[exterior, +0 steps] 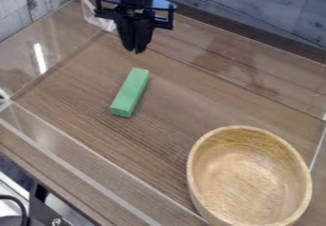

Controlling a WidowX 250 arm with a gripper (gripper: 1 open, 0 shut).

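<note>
My gripper (pixel 135 41) hangs at the top centre of the camera view, a dark mechanism whose narrow fingers point down above the wooden floor; whether they are open or shut is hard to make out. A green bar (pixel 130 92) lies flat on the wood, below and a little in front of the gripper, apart from it. A large pale wooden bowl (pixel 249 211) sits at the lower right.
Clear plastic walls (pixel 254 10) bound the area at the back, with a pale panel beyond them at the top left. The back right of the wooden surface is clear. Dark cables show at the lower left corner.
</note>
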